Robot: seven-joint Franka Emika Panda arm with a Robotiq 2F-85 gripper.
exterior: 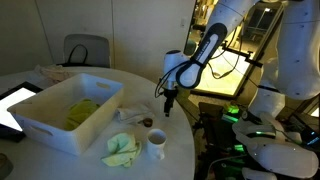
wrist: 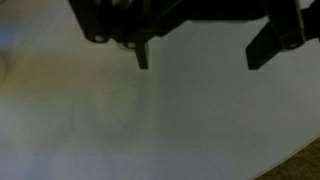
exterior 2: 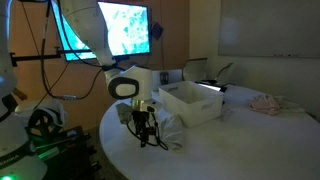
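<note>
Low over the white table (exterior: 110, 165), my gripper (exterior: 168, 104) points down at the right side in exterior view 1. Its fingers stand wide apart in the wrist view, where the gripper has only bare tabletop between its fingers. A white mug (exterior: 156, 144) stands nearer the front, apart from the gripper. Left of the mug lies a crumpled pale green cloth (exterior: 122, 151). A small brown item (exterior: 148, 123) and a whitish cloth (exterior: 130, 114) lie between the gripper and the box.
A large white box (exterior: 45, 135) holds something yellow-green (exterior: 82, 112). A black-framed device (exterior: 12, 105) sits at the far left, and a dark chair (exterior: 85, 48) stands behind. The table's rounded edge (wrist: 290, 158) shows at lower right in the wrist view.
</note>
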